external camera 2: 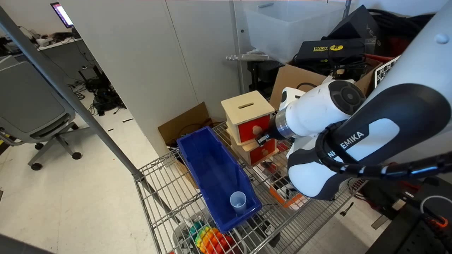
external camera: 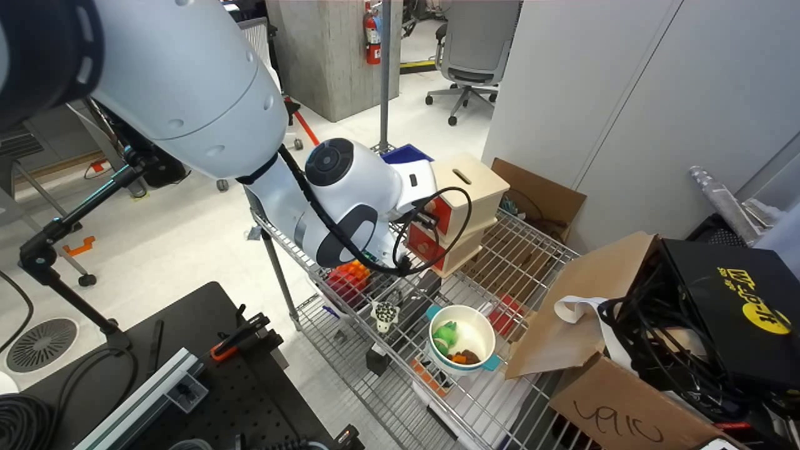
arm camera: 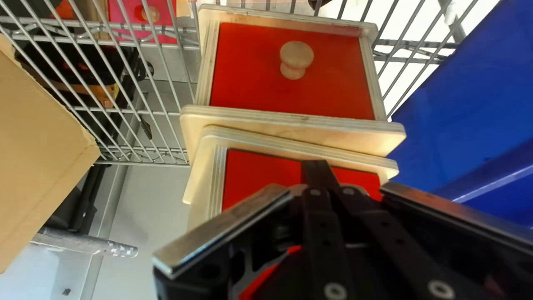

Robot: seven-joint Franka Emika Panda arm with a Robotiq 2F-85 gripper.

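Two small wooden boxes with red drawer fronts are stacked on the wire shelf. The upper box [external camera 2: 248,106] has a slot in its top; the lower box [external camera 2: 262,153] sits beneath it. My gripper [external camera 2: 261,139] is at the upper box's red front, close by its round knob [external camera 2: 257,129]. In the wrist view, the shut fingertips [arm camera: 317,170] overlap that red front, with nothing visible between them. They hide the upper knob there, while the lower box's knob [arm camera: 295,57] is plain to see. Whether the fingers touch the front, I cannot tell.
Beside the boxes lies a long blue bin [external camera 2: 207,165] with a pale blue cup [external camera 2: 238,201] inside. A white pot [external camera: 472,330] with toy food stands farther along the shelf, near an open cardboard box [external camera: 592,300]. Bare wire shelf lies between the boxes and pot.
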